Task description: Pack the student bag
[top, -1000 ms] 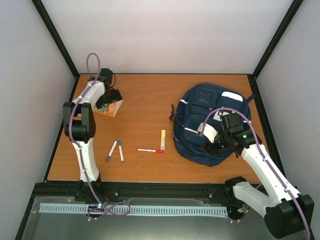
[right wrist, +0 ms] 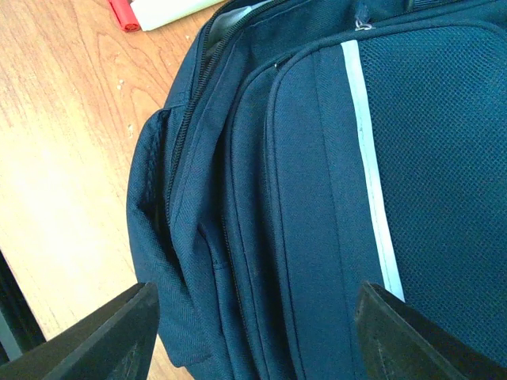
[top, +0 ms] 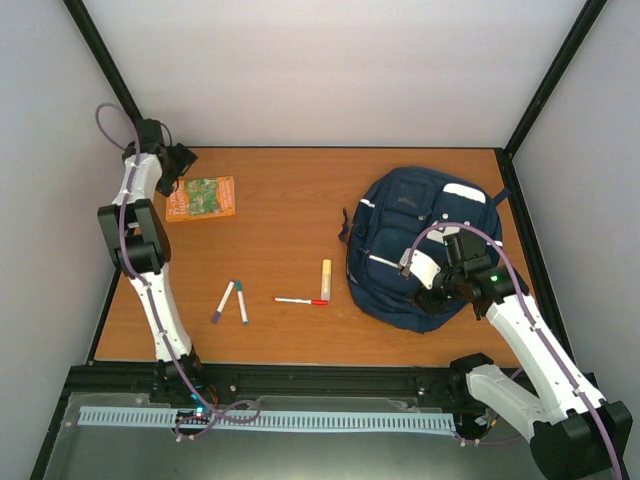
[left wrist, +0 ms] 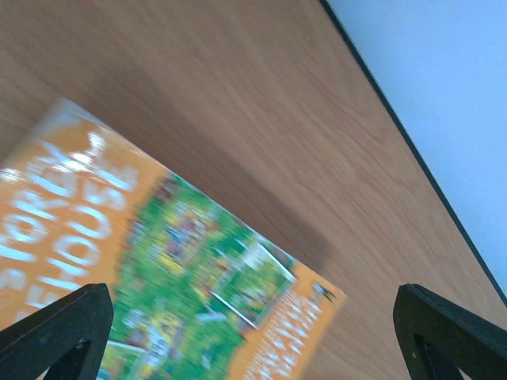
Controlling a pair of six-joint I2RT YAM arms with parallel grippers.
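A thin orange book [top: 201, 198] with a green picture lies flat at the table's far left. Its cover [left wrist: 190, 269] fills the lower left of the left wrist view, slightly blurred. Over the book's upper left side hangs my left gripper [top: 183, 170], open and holding nothing; its fingers [left wrist: 59, 336] stand wide apart. On the right lies a dark blue backpack [top: 385, 245], front side up. Above its lower front is my right gripper [top: 425, 300], open, with empty fingers [right wrist: 107, 340] over the navy fabric. The bag's zipped edge [right wrist: 194, 119] shows beneath it.
Two markers, one purple-capped [top: 223, 301] and one green-capped [top: 241, 303], lie left of centre. A red-capped marker [top: 300, 301] touches or nearly touches a yellow-and-white stick [top: 326, 280] near the bag. The table's back middle is bare.
The book was partly lifted or tilted under my left gripper and now lies flat. My left gripper has moved left and a little up, off the book. The right arm has barely moved.
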